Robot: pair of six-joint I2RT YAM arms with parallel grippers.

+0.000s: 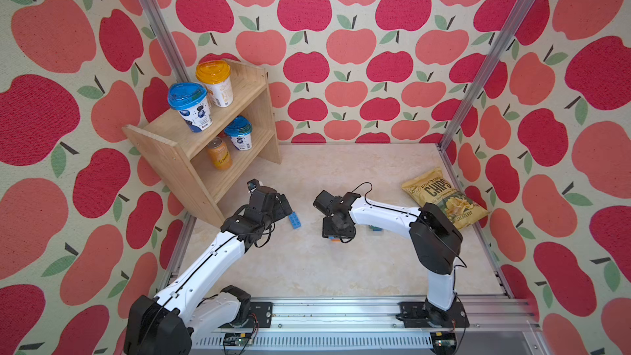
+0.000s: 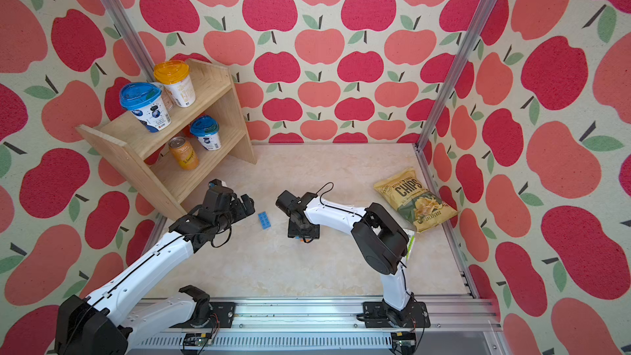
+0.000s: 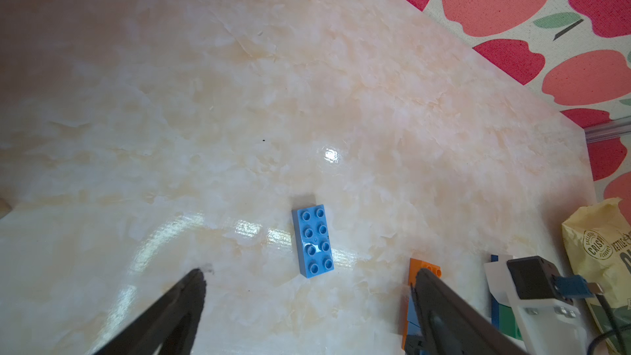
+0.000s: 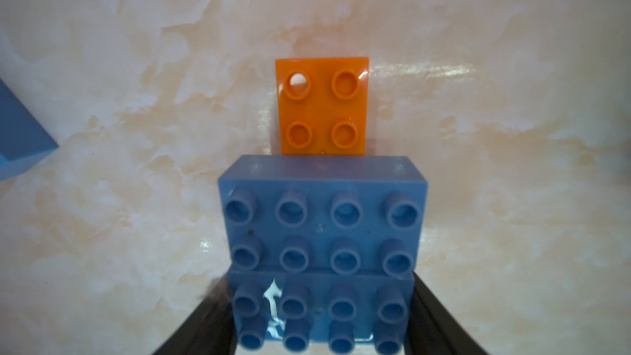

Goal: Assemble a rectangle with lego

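Note:
In the right wrist view, my right gripper is shut on a blue brick (image 4: pixel 320 299) with its studs facing the camera. Just beyond it, a second row of blue studs (image 4: pixel 322 223) lies against it; whether the two are joined I cannot tell. An orange brick (image 4: pixel 322 105) shows from under their far side, on the table. A separate blue brick (image 3: pixel 313 240) lies alone on the table in the left wrist view. Over the left side of the table, my left gripper (image 1: pixel 284 206) stands open and empty, its fingers (image 3: pixel 164 312) wide apart.
Green (image 3: pixel 506 320) and blue bricks lie partly hidden by the right arm. A chips bag (image 1: pixel 443 197) rests at the right wall. A wooden shelf (image 1: pixel 197 157) with tubs and a can stands at the left. The table's front is clear.

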